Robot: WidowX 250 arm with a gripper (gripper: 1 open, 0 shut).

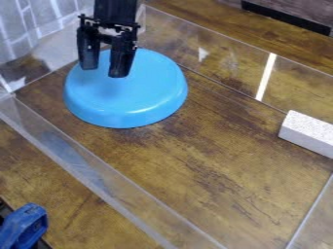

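Note:
A round blue plastic dome or lid (128, 103) rests on the wooden surface at upper left. My black gripper (105, 60) hangs just over its upper part, coming down from the top of the view, its two finger pads apart with a gap between them. I see nothing held between them; whether they touch the blue piece I cannot tell.
A white block (307, 130) lies at the right edge. A blue object (19, 230) sits at the lower left corner. Clear plastic borders run around the wooden area, and a pale patterned wall stands at the top left. The middle and lower right are clear.

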